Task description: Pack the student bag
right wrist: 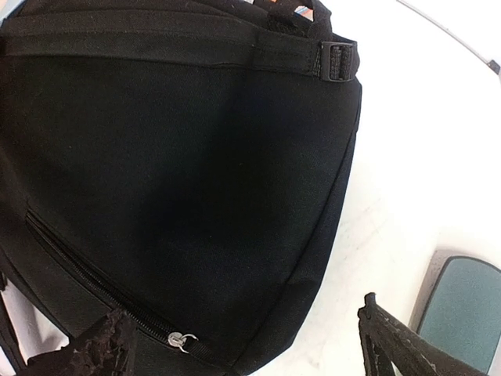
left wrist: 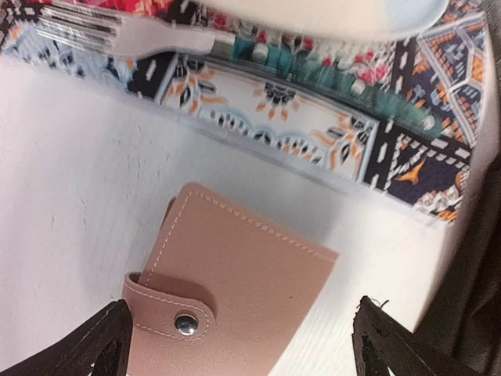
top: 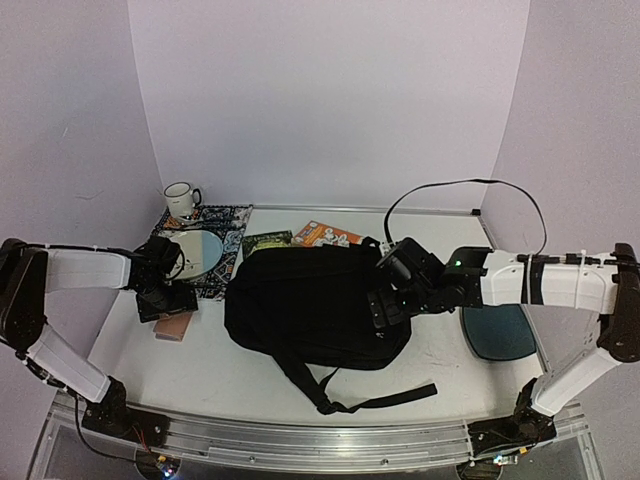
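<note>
A black bag lies flat in the middle of the table, its strap trailing towards the front. At the left lies a small pinkish-brown wallet with a snap-button tab. My left gripper is open above the wallet, which shows between and beyond its spread fingertips without being gripped. Over the bag's right side hovers my right gripper, also open and with nothing held. The bag's zipper and its metal pull appear below it in the right wrist view.
A patterned mat bears a plate and a white mug at the back left. Two booklets, one green and one orange, lie behind the bag. A dark teal case rests at the right.
</note>
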